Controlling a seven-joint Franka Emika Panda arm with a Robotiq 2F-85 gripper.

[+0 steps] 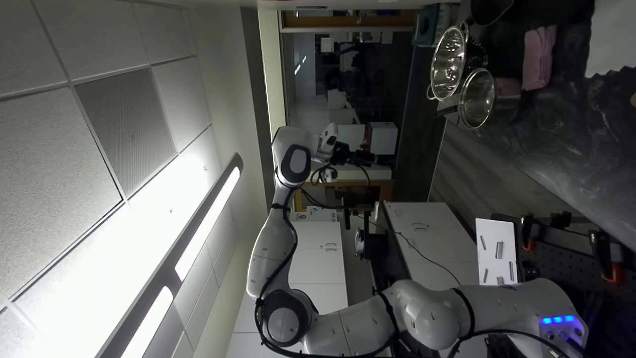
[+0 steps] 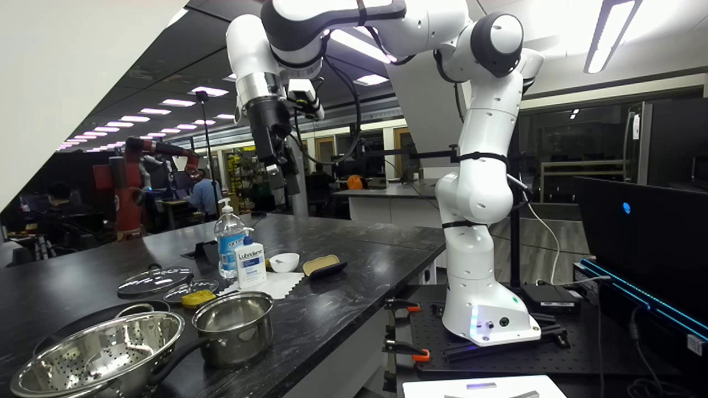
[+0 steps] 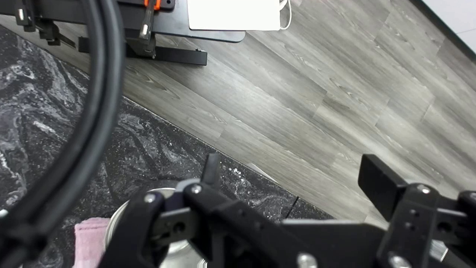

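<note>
My gripper is open, with its two fingers wide apart and nothing between them. In the second exterior view the gripper hangs high above the dark counter, pointing down. A steel pot and a perforated colander stand side by side near the counter's edge, well below it. Through the wrist view, the pot shows partly behind my left finger; a pink cloth lies beside it. The first exterior view is turned sideways; there the colander and pot sit upper right.
Farther along the counter are a lotion bottle, a clear pump bottle, a white bowl, a yellow sponge and pot lids. Clamps hold at the robot's base table. Open air surrounds the gripper.
</note>
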